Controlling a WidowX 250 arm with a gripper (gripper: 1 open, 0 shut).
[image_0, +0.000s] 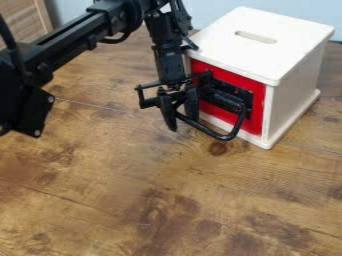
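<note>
My black gripper hangs low at the front of a white wooden box with a slot in its top. The box's front holds a red panel with a black latch mechanism and a bent black handle jutting out. My fingers are at the handle's left end and look closed on it, though the dark parts overlap and the exact contact is hard to see.
The wooden floor is clear in front of and left of the box. A pale wall stands behind, and a light-coloured object sits at the top left behind my arm.
</note>
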